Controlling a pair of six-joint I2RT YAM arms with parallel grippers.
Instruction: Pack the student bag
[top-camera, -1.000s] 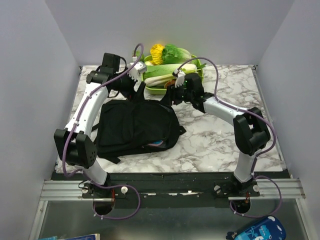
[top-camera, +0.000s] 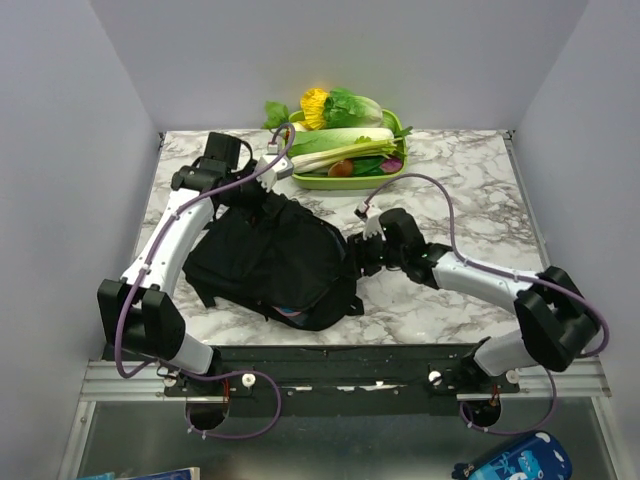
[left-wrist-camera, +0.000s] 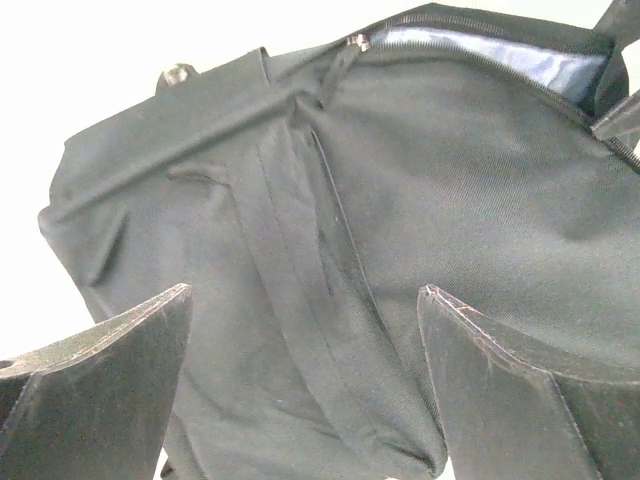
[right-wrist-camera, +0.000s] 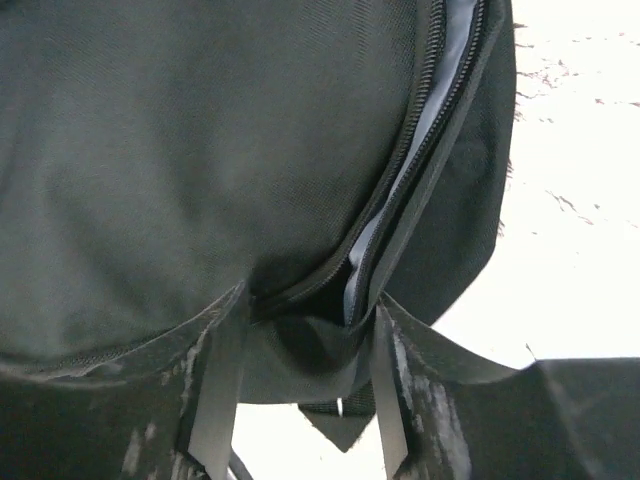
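Note:
The black student bag (top-camera: 260, 260) lies crumpled on the marble table, a lighter lining visible along zipper openings. My left gripper (top-camera: 262, 200) is over the bag's upper left; in the left wrist view its fingers stand open above the fabric, nothing between them. My right gripper (top-camera: 355, 258) is at the bag's right edge; in the right wrist view its fingertips (right-wrist-camera: 390, 350) press at the zippered edge (right-wrist-camera: 400, 190), with some fabric in or under the gap. Whether they grip it I cannot tell.
A green basket (top-camera: 348, 180) of vegetables stands at the back. A blue pencil case (top-camera: 515, 460) lies below the table's front edge at bottom right. Bare marble (top-camera: 470, 220) is clear on the right.
My right gripper has moved down along the bag's right edge toward the front, and the bag's right part looks shifted. The left arm moved slightly.

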